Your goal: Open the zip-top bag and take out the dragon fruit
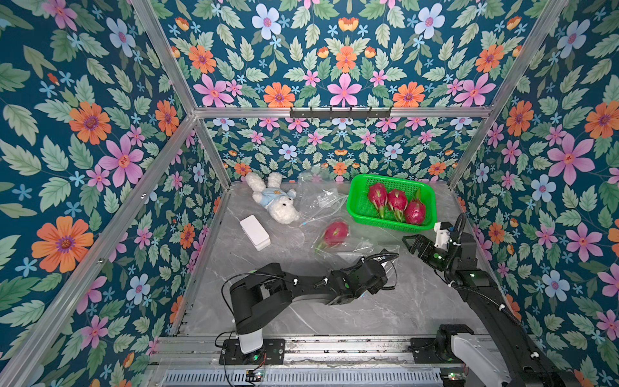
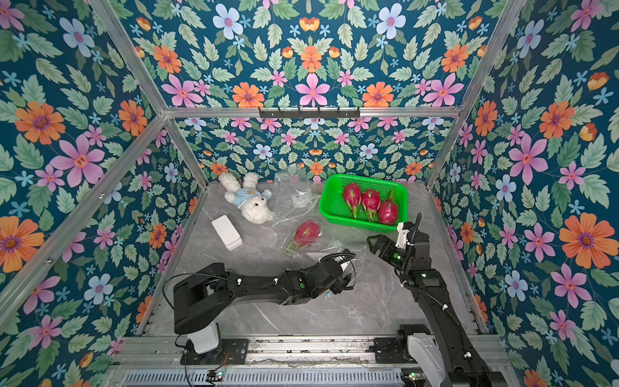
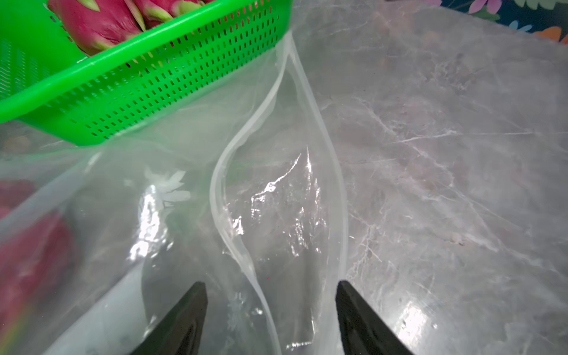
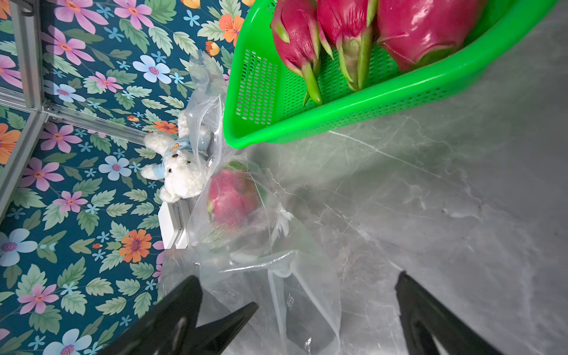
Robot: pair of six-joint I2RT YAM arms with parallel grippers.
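Observation:
A dragon fruit [image 1: 335, 233] lies inside a clear zip bag [image 4: 272, 248] at the middle of the table, its open edge spreading toward my left gripper, which stands over that edge with its fingers apart and nothing clearly between them. My right gripper is open, hanging right of the bag and in front of the green basket, with nothing held.
The green basket [image 2: 327, 205] holds several dragon fruits at back right. A white plush toy [image 1: 281, 209], a white box [image 1: 254, 231] and another clear bag [image 2: 293, 200] lie to the left and back. The right side of the table is otherwise clear.

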